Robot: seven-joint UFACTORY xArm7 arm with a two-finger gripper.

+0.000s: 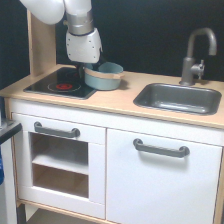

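A blue-grey pot (105, 79) is at the right edge of the black stovetop (50, 87), partly over it. The white arm comes down from the top left. My gripper (83, 69) is low at the pot's left side, and its dark fingers meet or overlap the pot's rim there. The fingers are too small and dark to show whether they are open or shut, or whether they grip the pot.
A sink (180, 98) with a grey faucet (192, 58) lies to the right. Bare wooden counter (125, 97) separates pot and sink. Below are an oven (62, 165) and a closed white cabinet door (160, 180). A wooden post (42, 40) rises at the back left.
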